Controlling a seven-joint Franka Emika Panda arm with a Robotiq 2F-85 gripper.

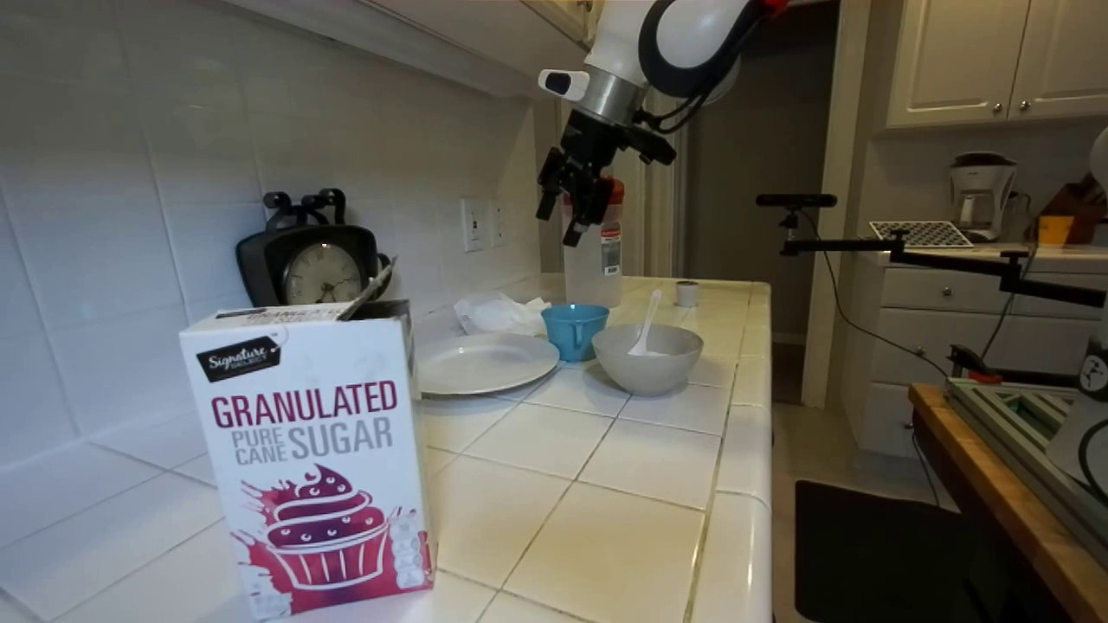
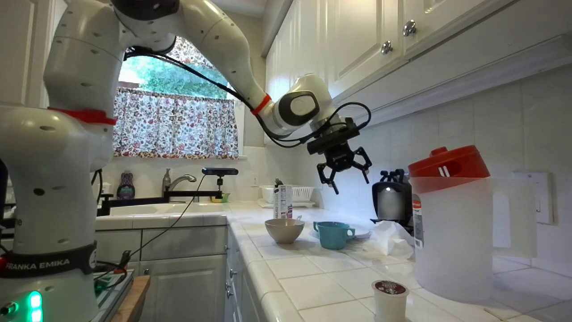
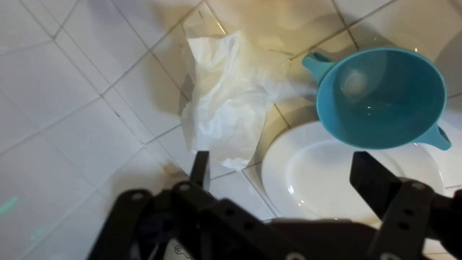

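My gripper (image 1: 558, 227) hangs well above the counter, its fingers spread apart with nothing between them. In the wrist view a crumpled white paper towel (image 3: 229, 104) lies ahead of the left finger (image 3: 200, 169). A white plate (image 3: 286, 173) shows below and between the fingers. The blue two-handled cup (image 3: 381, 99) stands at the plate's edge, empty as far as I can see. Beside the cup sits a beige bowl (image 1: 649, 363) with a white spoon (image 1: 646, 322) leaning in it. Exterior view 2 has the gripper (image 2: 336, 184) high over the plate area.
A sugar box (image 1: 312, 467) stands at the front of the counter, and a black clock (image 1: 322, 270) sits by the wall. A red-lidded pitcher (image 2: 453, 241) and a small pod cup (image 2: 389, 301) occupy the other end. Cabinets (image 2: 354, 48) overhang the counter.
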